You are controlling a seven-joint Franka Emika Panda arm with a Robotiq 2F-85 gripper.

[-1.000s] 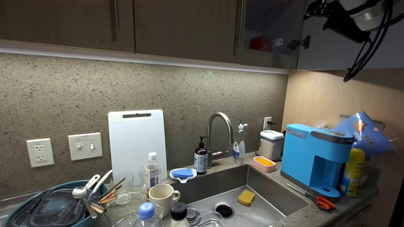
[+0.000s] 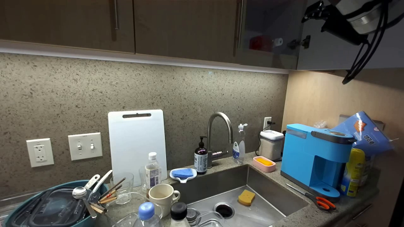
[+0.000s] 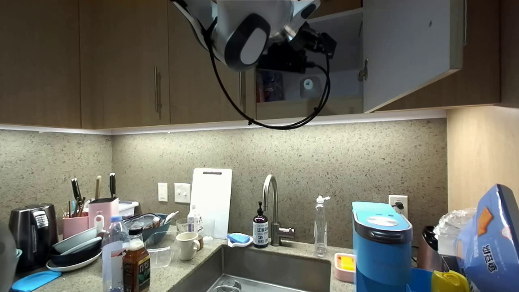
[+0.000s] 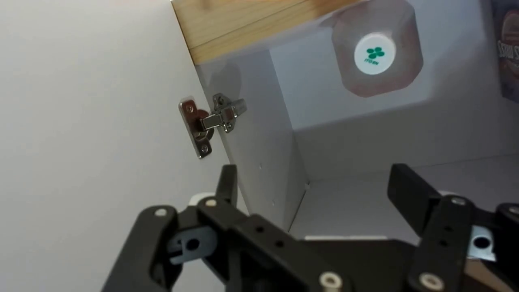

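Note:
My gripper is open in the wrist view, its two dark fingers spread wide with nothing between them. It points into an open wall cabinet with a bare white wall (image 4: 369, 131) inside. A clear bottle with a white cap (image 4: 375, 53) marked with a green clover lies with its cap toward me. To its right, a dark printed package (image 4: 511, 48) is cut off by the frame edge. The swung-out cabinet door (image 4: 97, 121) fills the left side. From outside, the gripper (image 3: 331, 44) hangs high before the cabinet opening; its fingertips are hard to make out there.
A metal hinge (image 4: 199, 124) joins the door to the cabinet side. In the second exterior view the open door (image 3: 413, 53) juts out to the right of the gripper. Below are the sink (image 2: 234, 212), the faucet (image 2: 219, 117) and a blue coffee machine (image 2: 299, 151). A cable loop (image 3: 287, 127) dangles under the arm.
In exterior view 1 the arm and its cables have shifted slightly left, with the cables hanging a little lower. Everything on the counter stays where it was.

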